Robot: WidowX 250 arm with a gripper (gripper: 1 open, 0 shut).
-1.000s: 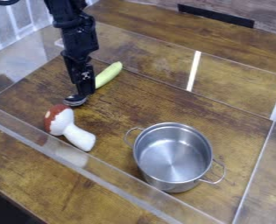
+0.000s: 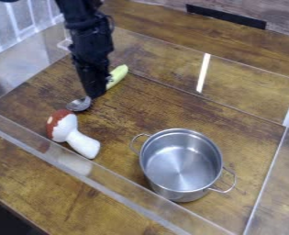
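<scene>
The dark gripper (image 2: 94, 86) hangs over the left part of the wooden table, shut, with nothing seen between its fingers. Partly behind it lies a pale green elongated object (image 2: 116, 74). A small silver object (image 2: 81, 104), perhaps a spoon, lies just below and left of the fingertips. Nearer the front is a white mushroom-shaped object (image 2: 83, 143) with a red-speckled cap. A steel pot (image 2: 181, 162) with two handles stands at the front right.
Clear plastic walls border the table area (image 2: 172, 101) at front, left and right. The middle and back right of the wood are free.
The gripper has moved a little right, now covering more of the pale green object. The objects on the table look unmoved.
</scene>
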